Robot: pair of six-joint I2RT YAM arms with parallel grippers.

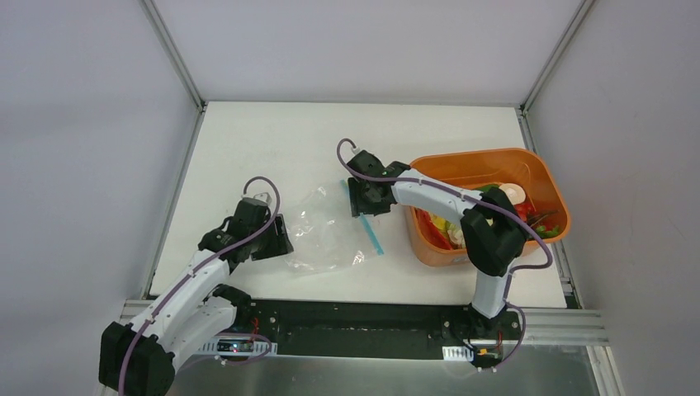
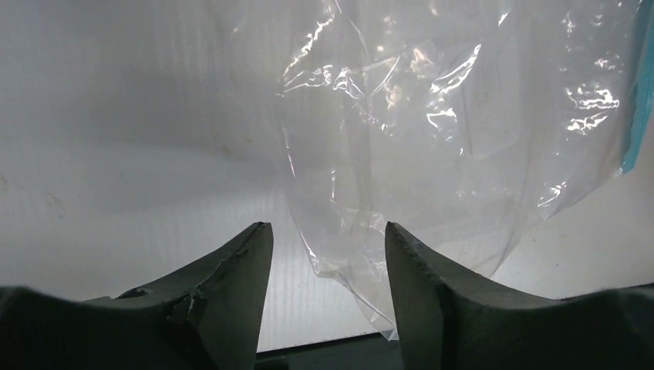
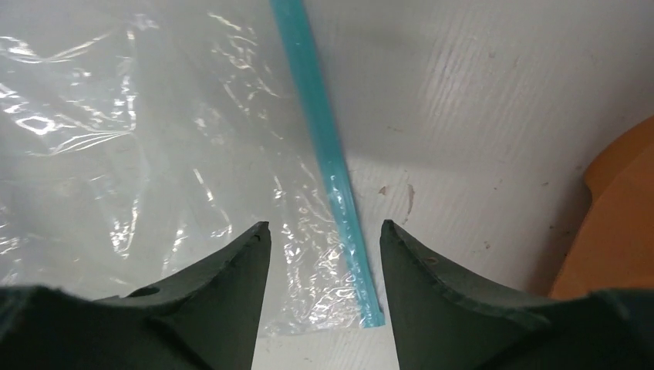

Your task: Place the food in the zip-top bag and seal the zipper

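Observation:
A clear zip top bag (image 1: 322, 235) lies flat and empty-looking on the table, its blue zipper strip (image 3: 328, 154) along the right side. My left gripper stands open at the bag's left lower corner, the wrinkled plastic between and beyond its fingertips. My right gripper is open over the zipper's near end, with the strip visible between its fingertips. An orange bin (image 1: 545, 173) on the right holds food, including red, yellow and green pieces and a pale round slice (image 1: 512, 194), partly hidden by my right arm.
The back and left of the white table (image 1: 256, 140) are clear. The bin's wall (image 3: 609, 208) stands just right of my right gripper. Walls surround the table, and a dark strip runs along its front edge.

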